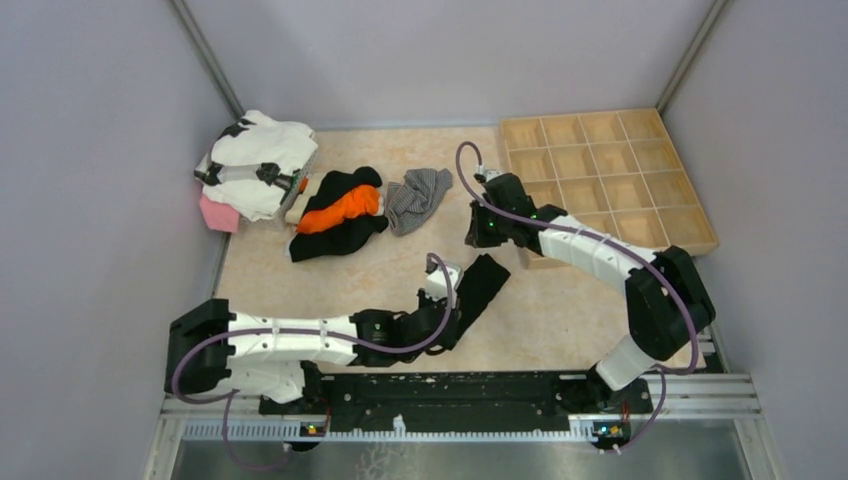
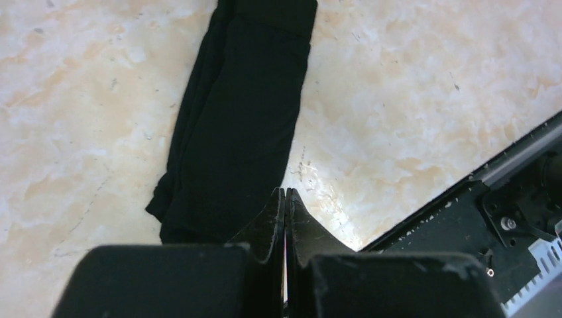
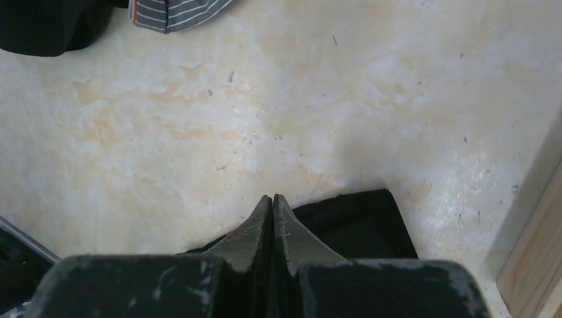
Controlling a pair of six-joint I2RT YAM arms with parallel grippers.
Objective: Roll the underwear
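Observation:
A black underwear (image 1: 484, 285) lies folded lengthwise into a long strip at the front middle of the table; in the left wrist view it (image 2: 232, 119) shows layered edges along one side. My left gripper is over the near end of the strip, shut, nothing visible between its fingers. My right gripper is shut with nothing visible in it, above the far end of the strip (image 3: 364, 218). In the top view the left arm covers part of the underwear.
A wooden divided box (image 1: 610, 170) stands at back right. At back left are a basket of white cloths (image 1: 255, 165), black and orange garments (image 1: 335, 215) and a grey striped cloth (image 1: 420, 200). Table left of the strip is clear.

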